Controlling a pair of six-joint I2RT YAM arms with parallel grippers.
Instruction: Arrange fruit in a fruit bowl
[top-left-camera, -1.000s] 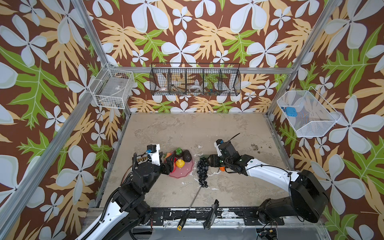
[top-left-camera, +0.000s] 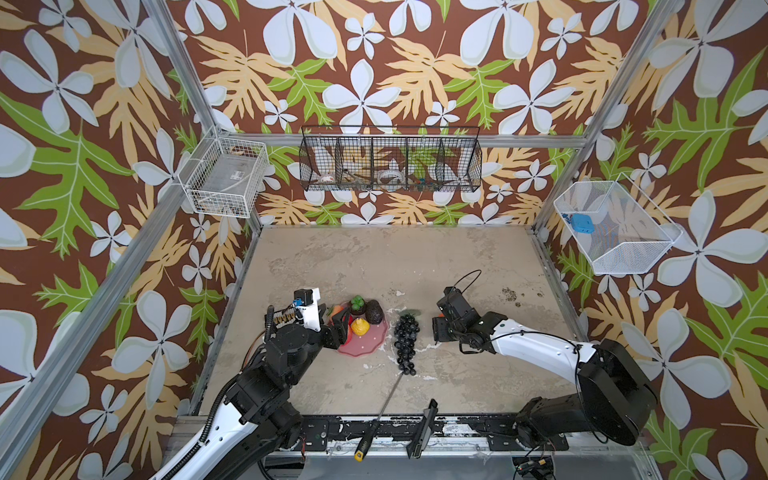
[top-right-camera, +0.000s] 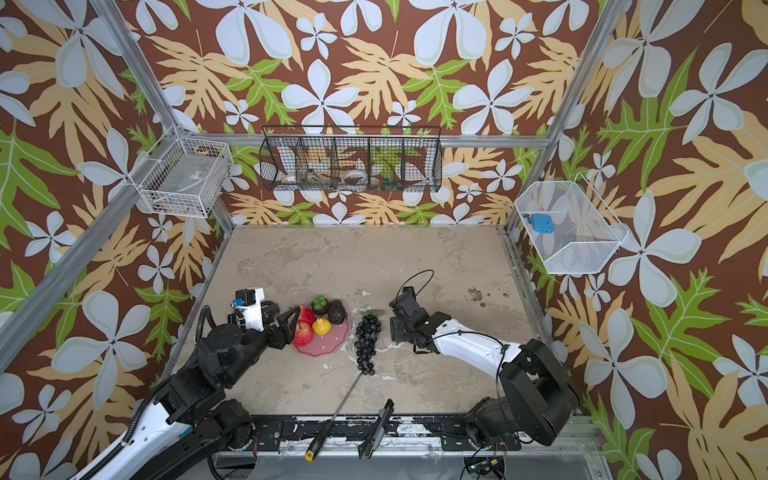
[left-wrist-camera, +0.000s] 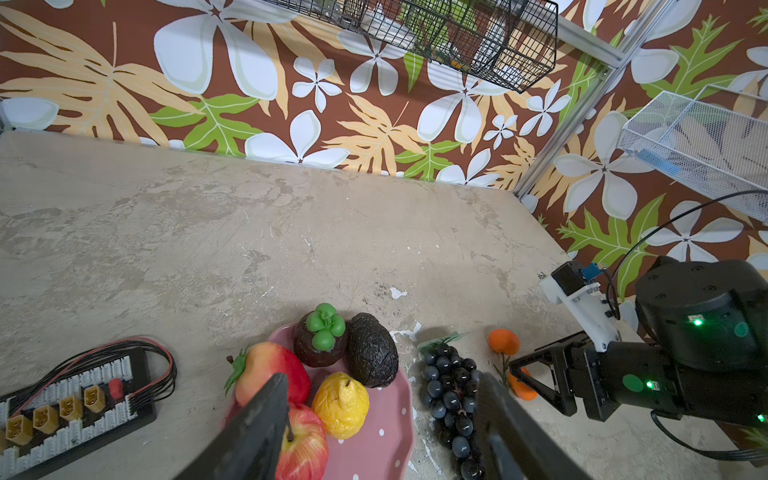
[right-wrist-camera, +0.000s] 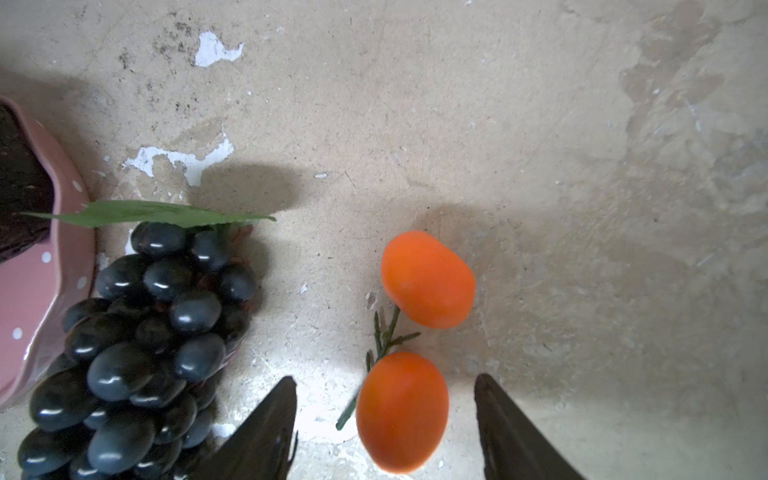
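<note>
A pink dotted dish (top-right-camera: 324, 344) holds apples (left-wrist-camera: 304, 448), a yellow fruit (left-wrist-camera: 340, 406), a brown fruit with a green top (left-wrist-camera: 320, 336) and a dark avocado (left-wrist-camera: 372, 352). Black grapes (top-left-camera: 406, 344) lie just right of it. Two orange fruits (right-wrist-camera: 428, 280) (right-wrist-camera: 401, 408) on a sprig lie right of the grapes. My right gripper hovers over them, its fingers apart either side of the lower fruit, seen from above. My left gripper stands open above the dish's left side.
A wired board (left-wrist-camera: 76, 400) lies left of the dish. A screwdriver (top-left-camera: 368, 436) lies at the front edge. Wire baskets (top-left-camera: 389, 164) hang on the walls. The back of the table is clear.
My right gripper has moved slightly right, away from the grapes, and turned. The left arm and the fruit in the dish appear unchanged.
</note>
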